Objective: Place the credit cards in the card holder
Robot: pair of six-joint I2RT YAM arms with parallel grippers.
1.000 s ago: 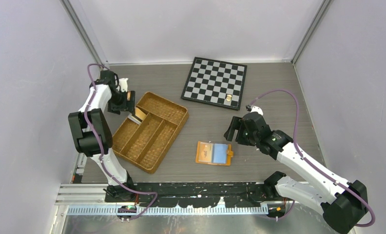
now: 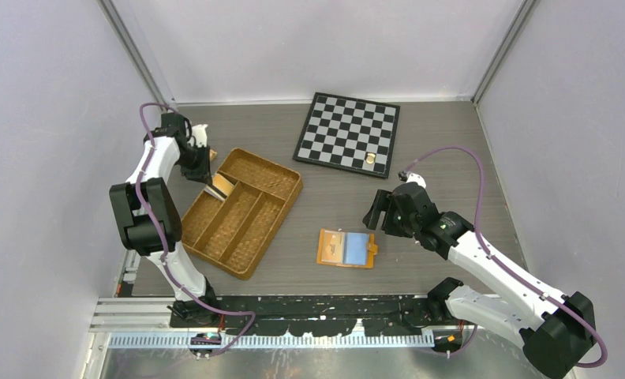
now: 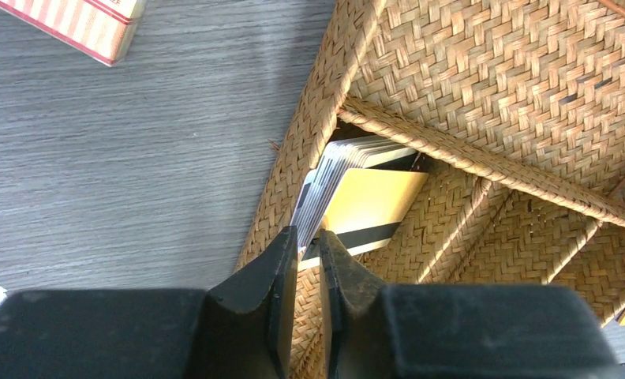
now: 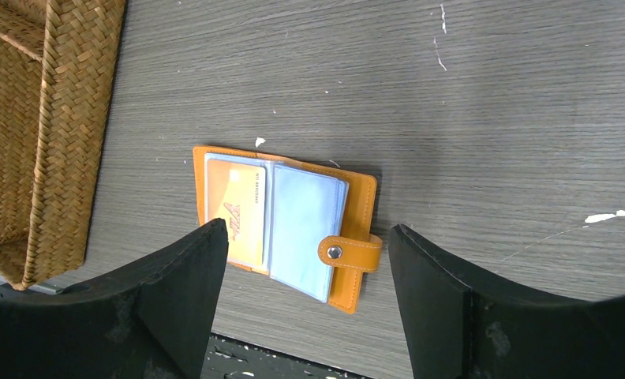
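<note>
A row of credit cards (image 3: pixel 372 201), the front one yellow with a dark stripe, leans on edge in a compartment of the wicker tray (image 2: pixel 284 217). At the cards' near corner, my left gripper has its fingers close together, a narrow gap left between them. Card edges show at that gap; whether the fingers touch a card, I cannot tell. The orange card holder (image 4: pixel 361 193) lies unfolded on the table with clear sleeves and a snap tab, an orange card in its left sleeve. Open and empty, my right gripper hovers over it.
A chessboard (image 2: pixel 349 134) with a small round item on it lies at the back. Beside the tray, a striped box (image 3: pixel 96 20) sits near the left gripper. Bare table surrounds the holder.
The left gripper's fingers have drawn together over the cards and moved slightly toward the front. The tray has shifted a little to the left. My right arm is unmoved.
</note>
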